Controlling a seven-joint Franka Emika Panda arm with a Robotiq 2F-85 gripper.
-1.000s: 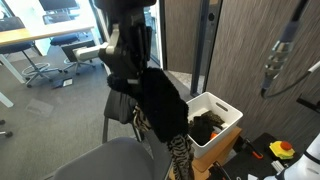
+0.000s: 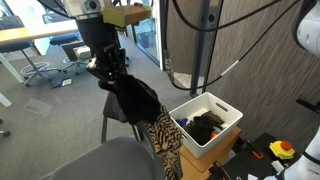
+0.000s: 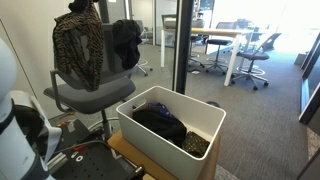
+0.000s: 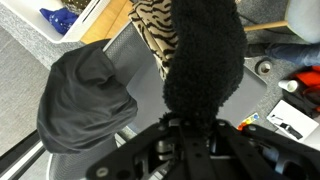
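Note:
A garment, black at the top and tiger-striped below, hangs from my gripper. Its black part is pinched between the shut fingers in the wrist view, and its striped part dangles lower. Exterior view 2 shows the striped cloth in front of a grey chair; the gripper itself is out of that frame. Another black cloth is draped over the chair, also visible as a dark bundle at the backrest. A white bin holds dark cloth and a patterned piece.
The bin stands on a wooden surface beside the robot's base. Loose tools and a red-and-yellow item lie nearby. A dark post rises behind the bin. Open carpet with desks and chairs stretches beyond.
My gripper has shifted left in exterior view 1, away from the bin, carrying the garment along. The striped part now hangs farther left, over the chair. The bin has stayed put.

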